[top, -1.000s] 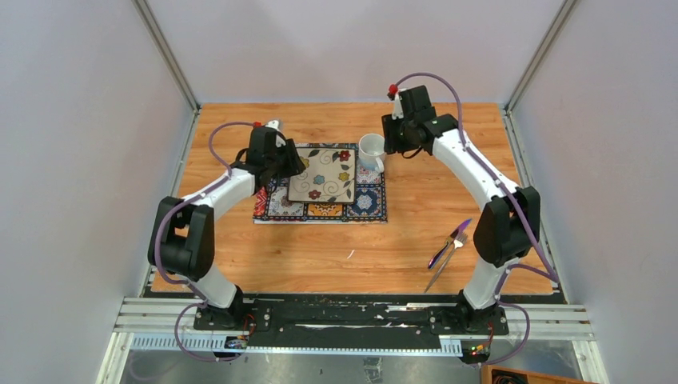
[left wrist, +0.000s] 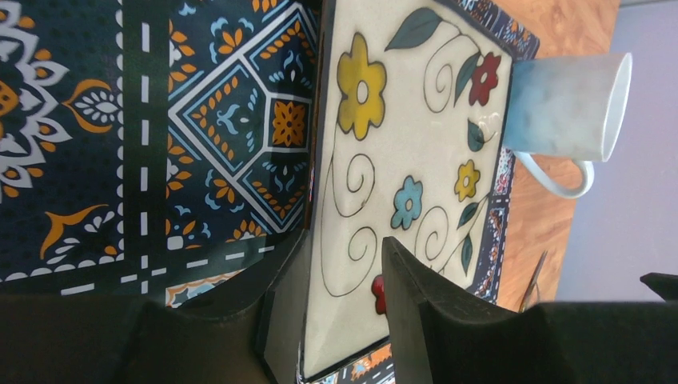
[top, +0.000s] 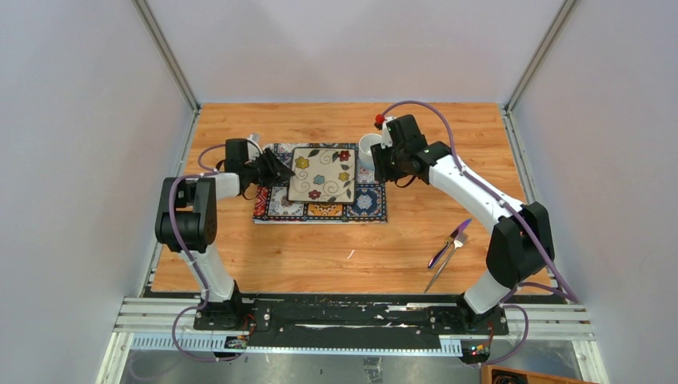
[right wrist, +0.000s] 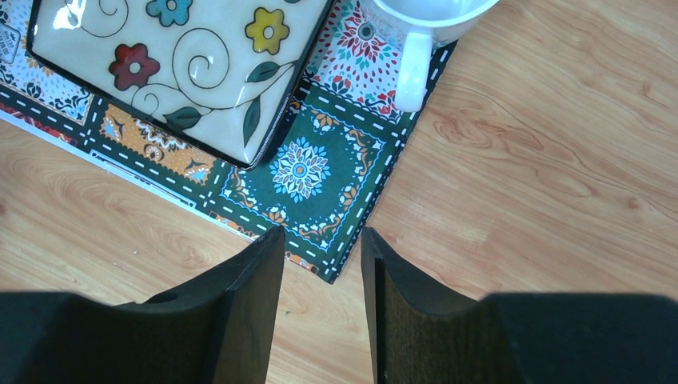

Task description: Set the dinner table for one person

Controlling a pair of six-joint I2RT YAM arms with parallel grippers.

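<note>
A square plate with painted flowers lies on the patterned placemat. Behind its right side stands a white mug, upright, partly hidden from above by the right arm; its handle shows in the right wrist view. My left gripper is at the plate's left side, fingers part open, with the plate's left edge visible between and beyond its fingers. Near the mat's right edge hovers my right gripper, open and empty. A fork and a purple-handled knife lie crossed at the front right.
Bare wood spreads in front of the mat, apart from a small white mark. Walls enclose the table at the back and sides. More open wood lies right of the mat.
My left gripper has drawn back leftward and a little forward from over the plate's edge. The right arm has swung left and toward the front, now covering part of the mug from above.
</note>
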